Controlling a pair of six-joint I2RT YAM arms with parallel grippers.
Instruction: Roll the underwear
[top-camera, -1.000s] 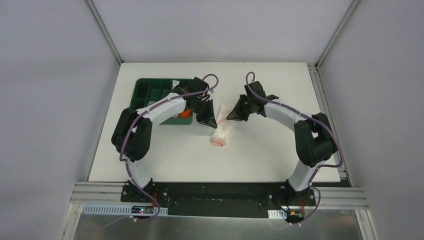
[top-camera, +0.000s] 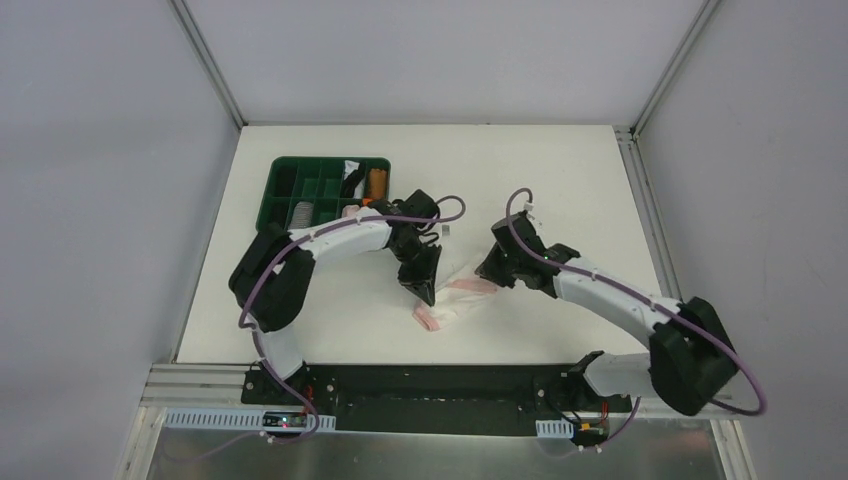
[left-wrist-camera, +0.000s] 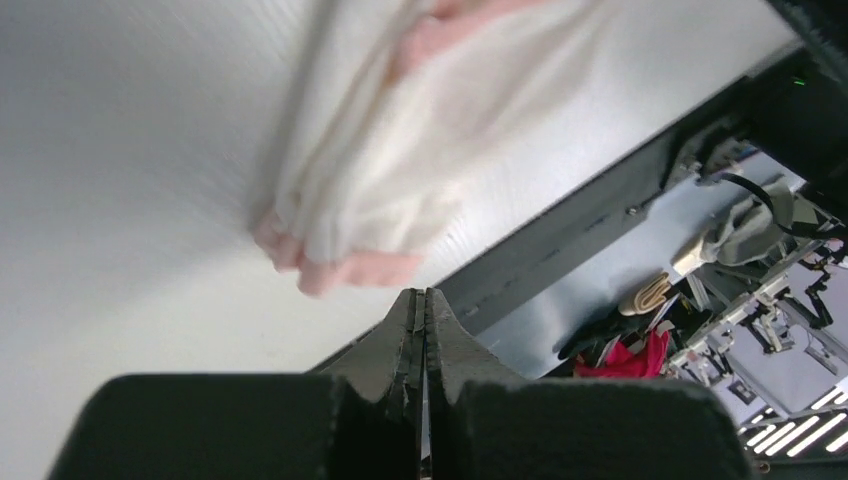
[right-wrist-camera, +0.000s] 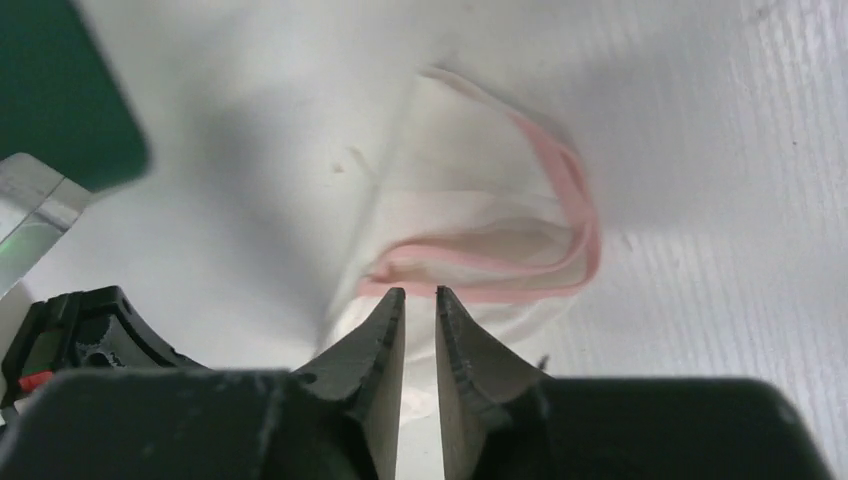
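The underwear, white with pink bands, lies folded and slanting across the table between my two grippers. In the left wrist view, the pink-edged end of the underwear appears just beyond my left gripper; its fingers are pressed together and nothing shows between them. Seen from the right wrist, the underwear has a loose, gaping pink band and a flat white end. My right gripper stands slightly open over it, a narrow gap between the fingertips and no cloth visibly pinched. Whether either gripper touches the cloth, I cannot tell.
A green divided tray holding several items stands at the back left, partly behind the left arm. The table is bare at the back right and along its front left. Its front edge runs not far from the underwear.
The cloth now lies more slanted. Earlier it lay straighter and farther back.
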